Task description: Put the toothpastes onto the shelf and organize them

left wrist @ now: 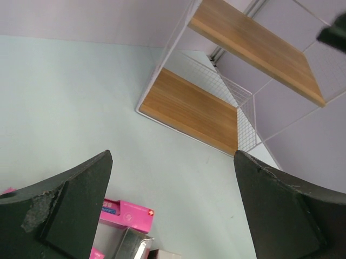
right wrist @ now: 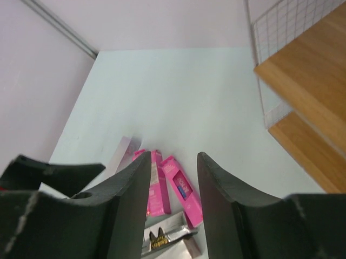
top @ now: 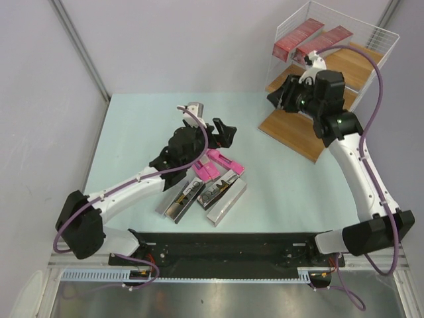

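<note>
Two red toothpaste boxes (top: 295, 36) lie on the upper shelf of the white wire rack (top: 291, 13). On the table (top: 132, 165) lie pink boxes (top: 225, 160) and several silver boxes (top: 226, 202). My left gripper (top: 222, 132) is open above the pink boxes, nothing between its fingers. My right gripper (top: 283, 93) hangs in front of the rack at middle-shelf height, part open, with nothing visible between its fingers.
The lower wooden shelves (left wrist: 186, 108) are empty. The table is clear at the back left and in front of the rack.
</note>
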